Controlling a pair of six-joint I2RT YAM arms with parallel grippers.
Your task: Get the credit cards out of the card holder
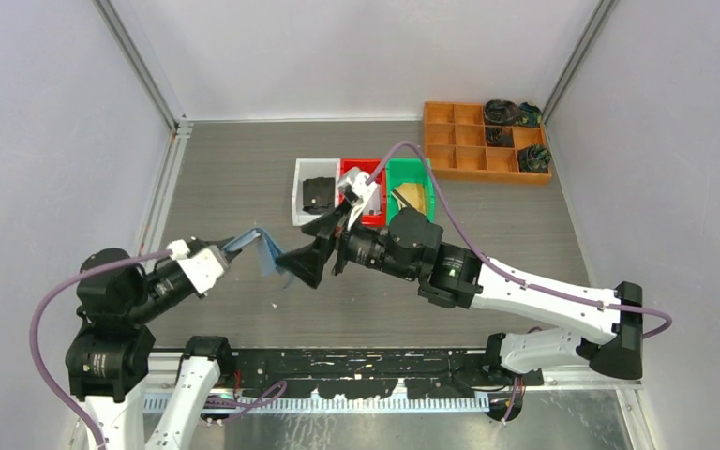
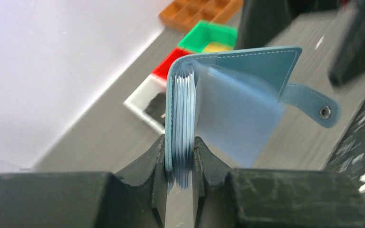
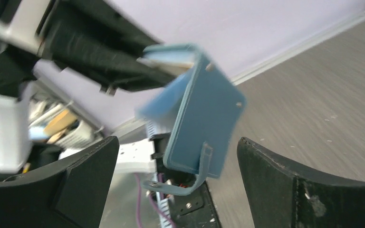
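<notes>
The blue card holder [image 1: 267, 251] hangs in the air at left of centre, its cover spread and its snap strap loose. Tightly shut, my left gripper pinches the stacked clear sleeves [image 2: 184, 114] and one cover side. A pale edge [image 3: 167, 66] shows inside the holder in the right wrist view; whether it is a card I cannot tell. My right gripper is open beside the holder, with no card between its fingers. In the top view, a right finger [image 1: 300, 265] comes very close to the cover.
Behind stand a white bin [image 1: 297, 197] with a black item [image 1: 319, 194], a red bin [image 1: 361, 163] partly covered by my right arm, and a green bin [image 1: 431, 173] with a yellow item [image 1: 411, 197]. An orange compartment tray [image 1: 441, 133] is at back right.
</notes>
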